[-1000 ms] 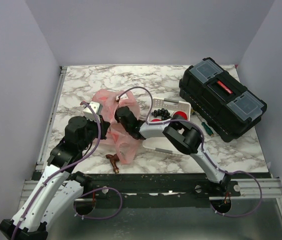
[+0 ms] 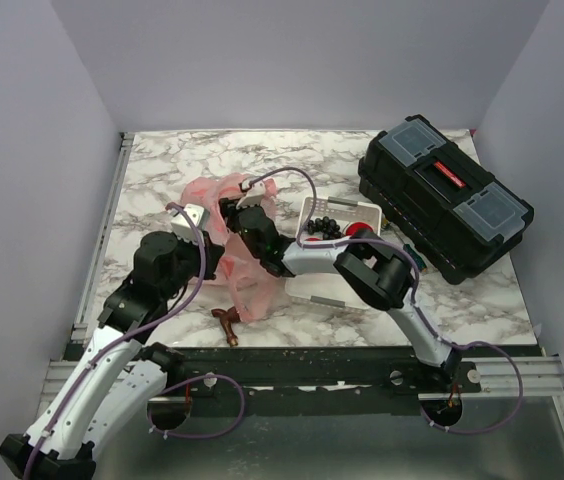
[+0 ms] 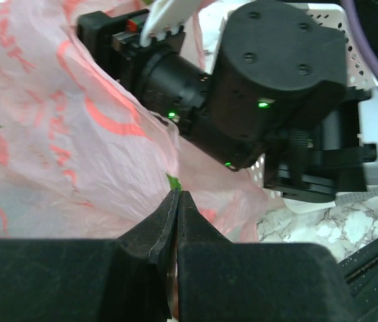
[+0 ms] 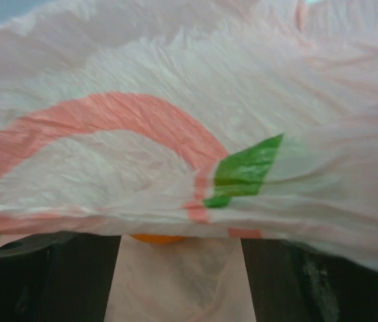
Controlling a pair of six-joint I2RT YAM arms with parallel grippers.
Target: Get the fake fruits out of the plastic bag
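Observation:
The pinkish plastic bag (image 2: 247,285) stands on the marble table, its film pulled up between my two arms. My left gripper is shut, and a green-marked fold of the bag runs down behind its fingertips. From the right, my right gripper (image 2: 230,208) reaches in at the bag's upper part. Its two fingers (image 4: 61,278) stand apart with bag film across and in front of them. A sliver of an orange fruit (image 4: 157,239) shows below the film, close to these fingers; the rest is hidden.
A white basket (image 2: 367,212) right of the bag holds dark grapes (image 2: 323,228) and a red fruit (image 2: 359,229), partly under my right arm. A black toolbox (image 2: 447,195) stands at the right. Near the front edge lies a brown object (image 2: 228,322). Back-left table is clear.
The right gripper is now farther back over the bag than a second ago. The left arm has shifted only slightly.

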